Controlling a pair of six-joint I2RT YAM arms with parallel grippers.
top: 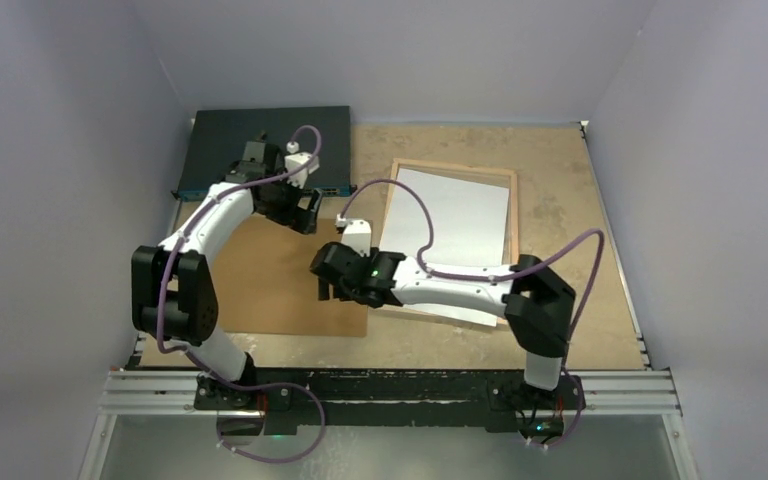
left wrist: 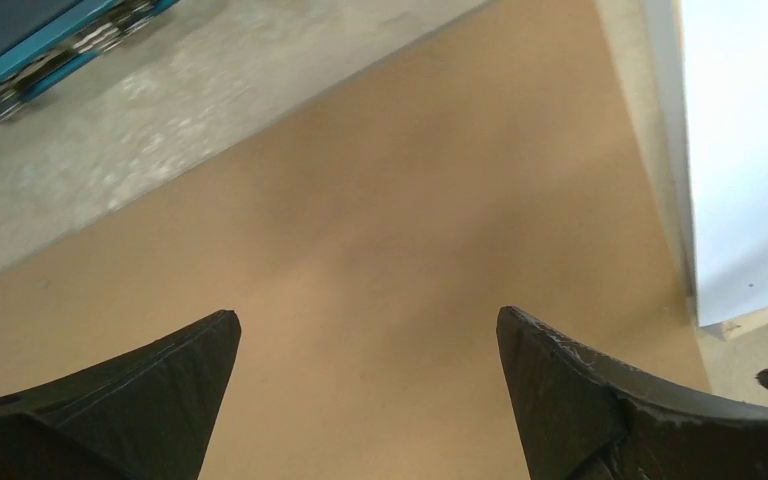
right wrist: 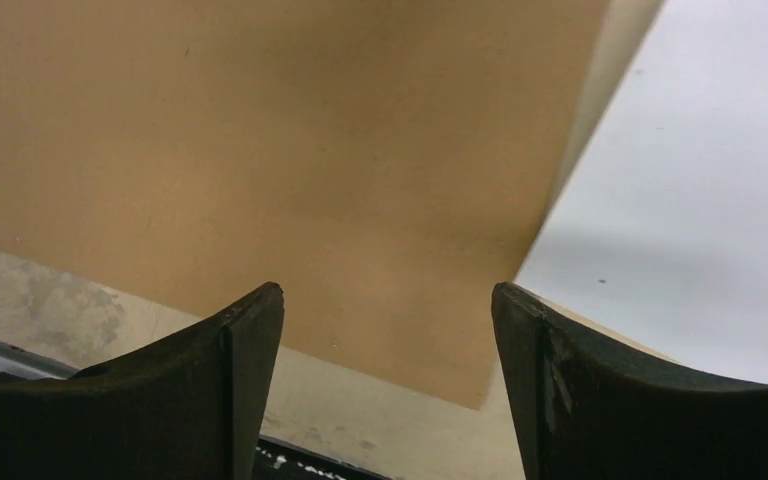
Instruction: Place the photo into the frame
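A white sheet, the photo [top: 460, 215], lies askew over the wooden frame [top: 513, 215], its lower edge overlapping the frame's near side. Part of the sheet is covered by my right arm in the top view. Left of it rests the brown backing board [top: 290, 300]. My left gripper [top: 312, 218] stands open above the board's far part, with bare board between its fingers in the left wrist view. Over the board's right side is my right gripper [top: 325, 288]; its fingers [right wrist: 250, 350] are apart and empty, the sheet's near corner beyond the right one.
A dark case [top: 210, 140] stands at the back left, a hammer on it mostly hidden by the left arm. Clear table [top: 580, 260] lies to the right of the frame. Walls rise at both sides and the back.
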